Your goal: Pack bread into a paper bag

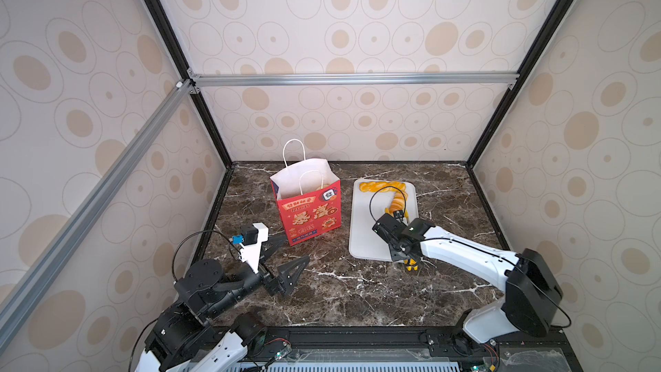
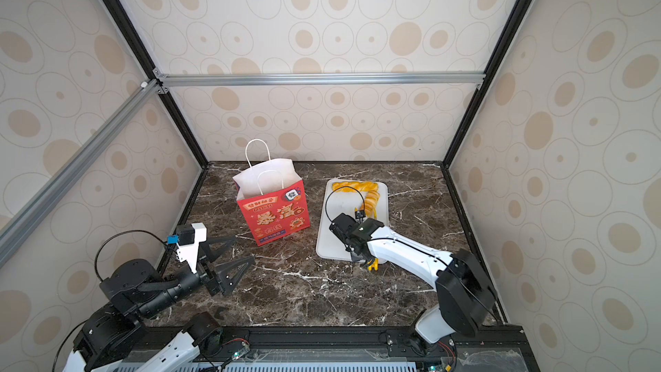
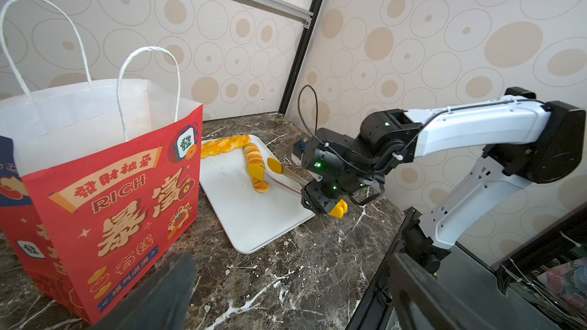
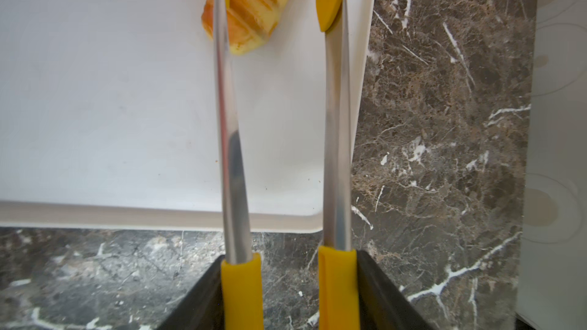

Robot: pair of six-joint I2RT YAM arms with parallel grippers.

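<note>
A red paper bag (image 1: 307,210) with white handles stands upright left of the white tray (image 1: 368,234). On the tray lie a braided loaf (image 3: 220,145) along the back and a striped roll (image 3: 253,154) at the right side. My right gripper holds tongs over the roll, their long arms apart on either side of it; contact is not clear. My left gripper (image 1: 289,261) stands open and empty at the front left, in front of the bag.
The marble worktop (image 1: 330,296) is clear at the front middle. Patterned walls and black frame rails enclose the space at back and sides.
</note>
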